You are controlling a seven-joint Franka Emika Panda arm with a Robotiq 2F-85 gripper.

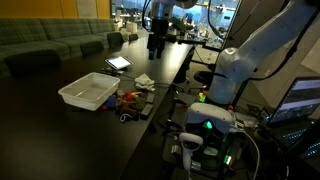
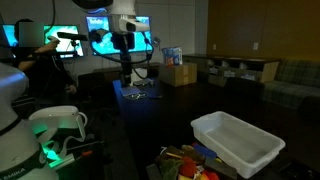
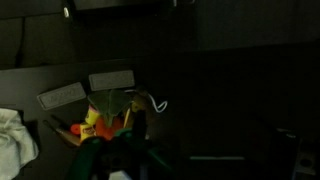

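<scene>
My gripper hangs high above the dark table, clear of everything on it. In the wrist view its fingers stand wide apart with nothing between them. A pile of small colourful items, red, yellow, green and blue, lies beside a white rectangular bin. The bin looks empty. In the wrist view, the pile shows a green piece and yellow pieces, partly hidden by a finger. Two grey blocks lie close by, along with a white hooked piece.
A crumpled white cloth lies near the pile. Farther back are a tablet-like panel and cardboard boxes. The left part of the table is bare in exterior view 1. A laptop stands off to the right.
</scene>
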